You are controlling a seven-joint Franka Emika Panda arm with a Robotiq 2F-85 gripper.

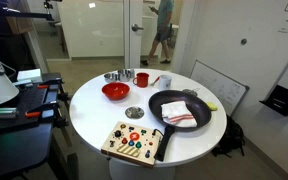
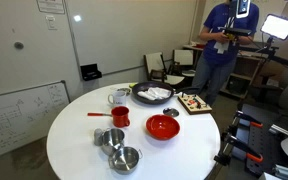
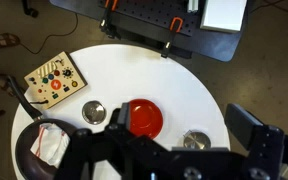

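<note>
My gripper hangs high above the round white table, its fingers wide apart with nothing between them. Below it in the wrist view lies a red bowl. A black pan with a white and red cloth in it sits at the lower left. A wooden board with knobs lies at the upper left, with a small metal lid or dish between it and the bowl.
Metal pots, a red mug and a white mug stand around the table. A black bench borders it. A person in blue stands behind. Bare tabletop surrounds the red bowl.
</note>
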